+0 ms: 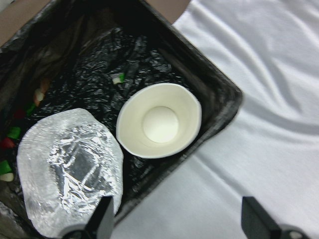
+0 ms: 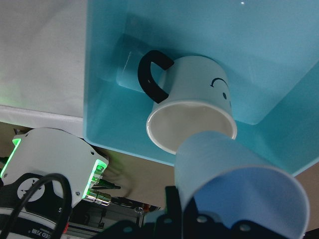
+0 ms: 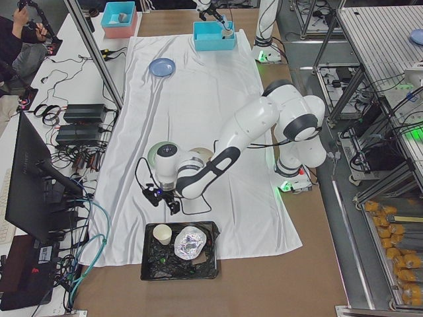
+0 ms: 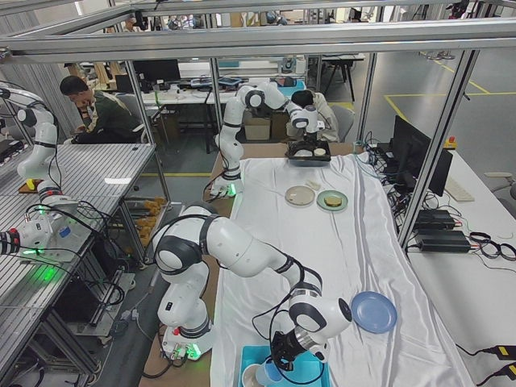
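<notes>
My left gripper (image 3: 162, 199) stands open just above the cloth behind the black tray (image 3: 162, 264); in the left wrist view its fingers frame the tray's edge, with a white cup (image 1: 159, 122) and crumpled foil (image 1: 75, 169) inside. My right gripper (image 4: 282, 355) is shut on a light blue cup (image 2: 234, 159), held over the teal bin (image 2: 269, 45). A white mug (image 2: 192, 79) with a black handle stands upright in that bin.
A blue plate (image 4: 373, 310) lies on the white cloth (image 3: 198, 92). A green plate (image 4: 341, 200) and beige plate (image 4: 300, 194) lie near the left arm. Small colored bits sit in the tray. The cloth's middle is clear.
</notes>
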